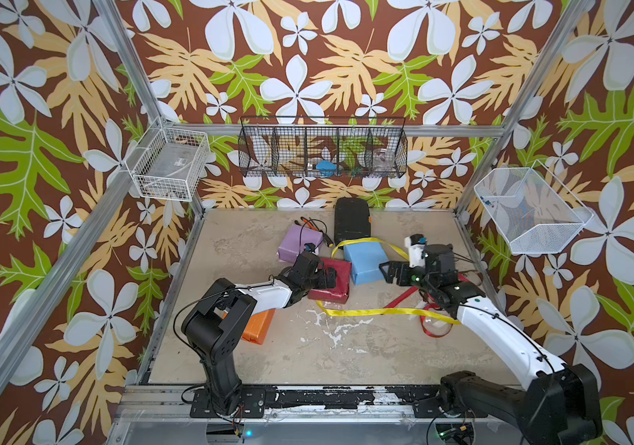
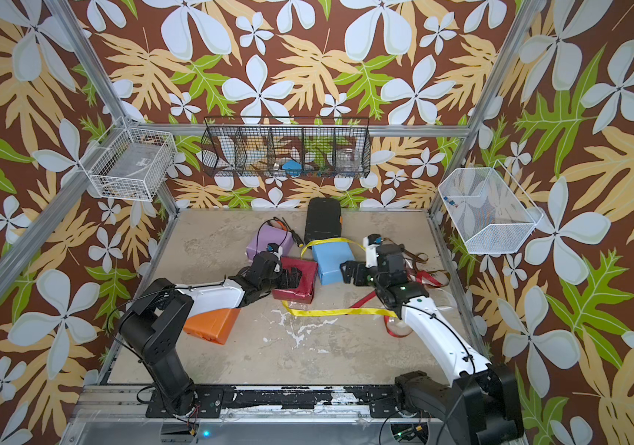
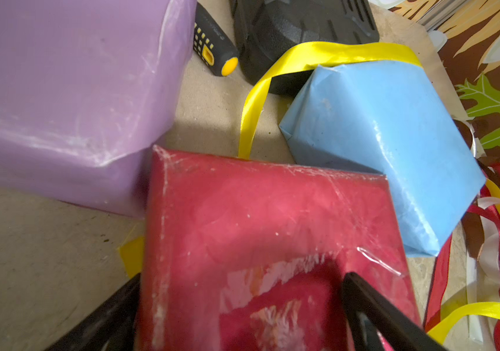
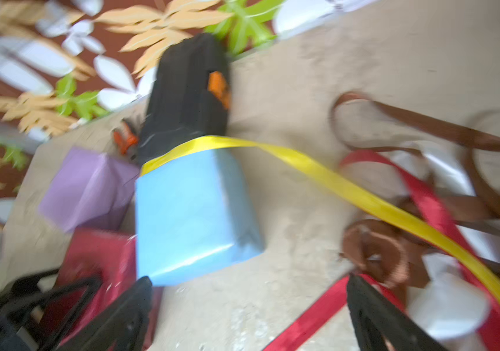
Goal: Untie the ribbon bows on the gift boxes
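Note:
My left gripper [image 1: 327, 279] stands open at the red box [image 3: 273, 216], its fingers [image 3: 372, 310] reaching over it from the near side. Nothing ties the visible top of this box. My right gripper [image 1: 392, 274] is open and empty above the table, right of the blue box [image 4: 185, 210]. A long yellow ribbon [image 4: 343, 187] lies loose: one stretch passes along the back of the blue box, another crosses the table in front. In the left wrist view, a bit of yellow also shows beside the red box's left side. The purple box [image 3: 74, 87] carries no visible ribbon.
Loose red, brown and white ribbons [image 4: 431, 199] lie heaped at the right, partly under my right arm. A black case [image 1: 351, 218] stands behind the boxes, with an orange box [image 1: 257, 326] near the left arm. The front middle table is otherwise clear.

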